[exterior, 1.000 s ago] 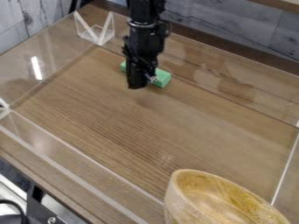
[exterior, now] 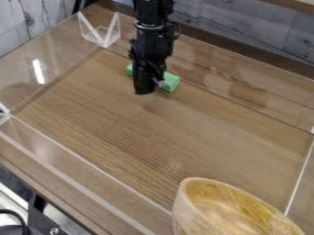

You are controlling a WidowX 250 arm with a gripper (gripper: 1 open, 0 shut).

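My black gripper [exterior: 147, 79] hangs from the arm at the top middle, low over the wooden table [exterior: 135, 151]. A green object [exterior: 166, 80], like a small block or sponge, lies right at the gripper, partly hidden behind it. I cannot tell whether the fingers are open or shut, or whether they touch it.
A large yellow bowl [exterior: 233, 213] sits at the bottom right. The middle and right of the table are otherwise clear. Wall panels edge the back, and dark cables lie off the left edge at the lower left.
The gripper has shifted very slightly; otherwise little differs.
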